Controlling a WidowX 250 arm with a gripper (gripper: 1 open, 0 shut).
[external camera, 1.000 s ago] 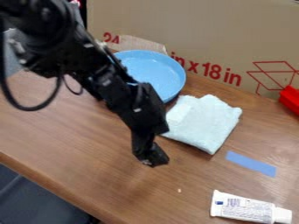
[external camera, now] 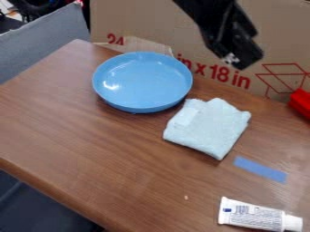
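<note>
My black gripper (external camera: 231, 53) hangs at the top of the view, above and behind the table items; whether its fingers are open or shut is unclear. A blue plate (external camera: 141, 82) rests on the wooden table. To its right lies a folded white cloth (external camera: 208, 129). A white tube (external camera: 259, 216) lies near the bottom right, with a strip of blue tape (external camera: 259, 169) between it and the cloth.
A cardboard box (external camera: 280, 36) stands along the back. A red object (external camera: 302, 104) is at the right edge. The table's front-left part is bare, with a dark drop beyond its front-left edge.
The arm has swung up and back, away from the table's middle, uncovering the plate and the bare wood. The items on the table look unmoved.
</note>
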